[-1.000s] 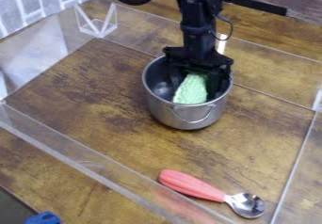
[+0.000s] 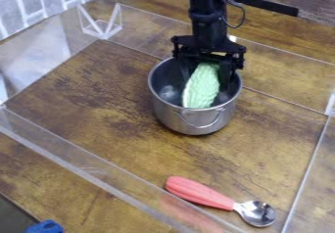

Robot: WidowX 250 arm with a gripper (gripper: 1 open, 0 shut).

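Observation:
My black gripper (image 2: 207,56) reaches down over a steel pot (image 2: 178,117) standing on the wooden table (image 2: 92,129). A light green ridged object (image 2: 201,86) leans upright inside the pot, its upper end under my fingers. Whether they are closed on it I cannot tell. A pink-handled spoon (image 2: 210,195) lies on the table toward the front right.
Clear plastic walls border the work area at left, front and right. A small blue object (image 2: 43,226) lies at the lower left corner, outside the wall. The table left of the pot is bare.
Over the last second my gripper has risen a little, and more of the green object now shows, standing higher in the pot.

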